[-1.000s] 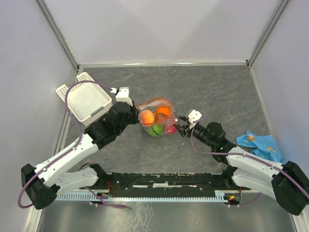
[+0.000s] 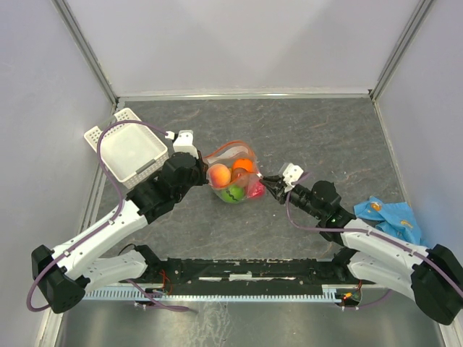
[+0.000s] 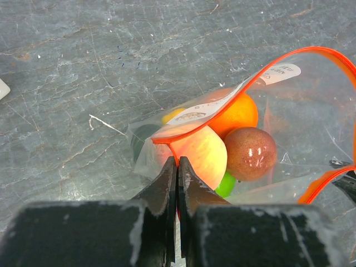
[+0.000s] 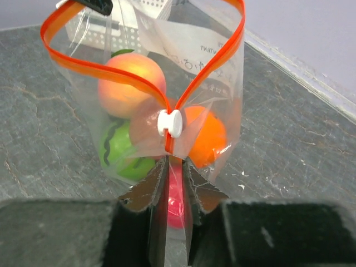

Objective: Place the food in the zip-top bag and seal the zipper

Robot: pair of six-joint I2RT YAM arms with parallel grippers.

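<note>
The clear zip top bag [image 2: 223, 155] has its orange-edged mouth spread open, with a peach [image 2: 219, 175], an orange [image 4: 207, 136], a brown-red fruit [image 3: 251, 154], a green striped fruit [image 2: 233, 193] and a pink-red item [image 4: 175, 197] inside. My left gripper is shut on the orange zip edge at one corner of the mouth. At the opposite corner, a white slider [image 4: 169, 123] sits on the zip. Just beneath it, my right gripper is slightly open, the zip's end between or just behind its fingertips; a firm hold cannot be made out.
An empty white basket [image 2: 132, 150] stands at the back left, beyond the left arm. Against the right wall lies a crumpled blue bag [image 2: 394, 218]. Bare grey tabletop [image 2: 325, 137] is free behind and right of the bag.
My right gripper has moved slightly left, from just off the bag to its right corner, and the bag's right side has shifted a little. The left arm stays still.
</note>
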